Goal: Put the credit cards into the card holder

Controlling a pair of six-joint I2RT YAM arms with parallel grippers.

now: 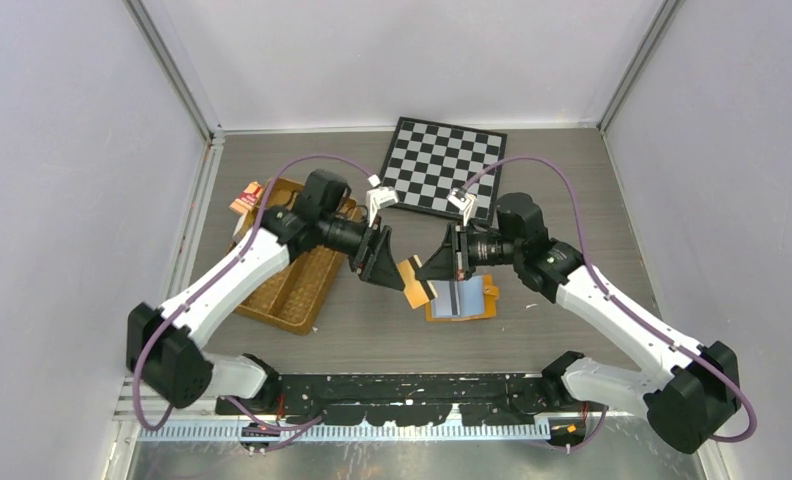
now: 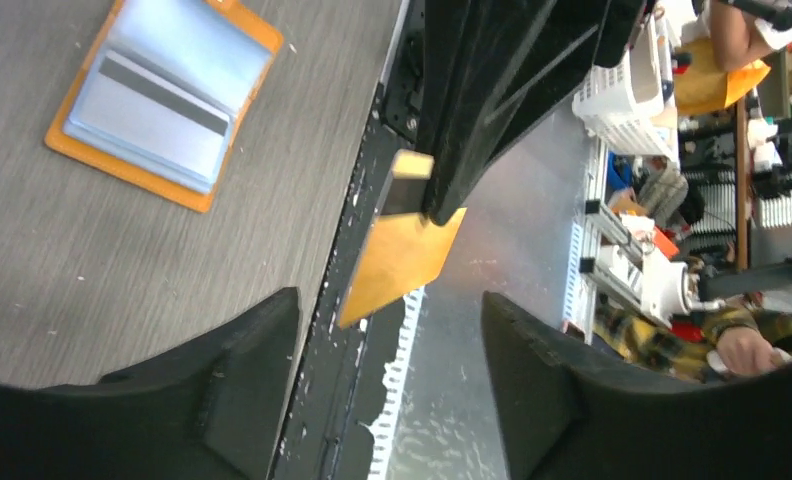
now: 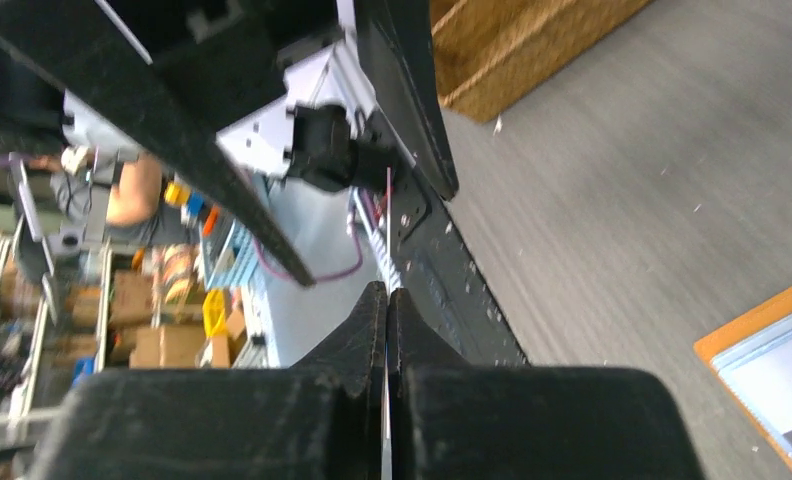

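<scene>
A yellow-orange card with a dark stripe point(image 1: 416, 286) hangs in the air between both hands. My right gripper point(image 1: 426, 272) is shut on its striped end. In the right wrist view the card point(image 3: 389, 235) appears edge-on as a thin line rising from the closed fingertips. My left gripper point(image 1: 394, 281) stands open; in the left wrist view its fingers point(image 2: 242, 350) lie either side of the card's free end, with gaps showing. The card holder point(image 1: 489, 303), orange-edged with clear sleeves, lies open on the table below the right gripper, partly hidden in the top view.
A brown woven basket point(image 1: 295, 322) with compartments stands at left under the left arm. A black-and-white checkered board point(image 1: 437, 160) lies at the back. Table space in front of the holder is clear.
</scene>
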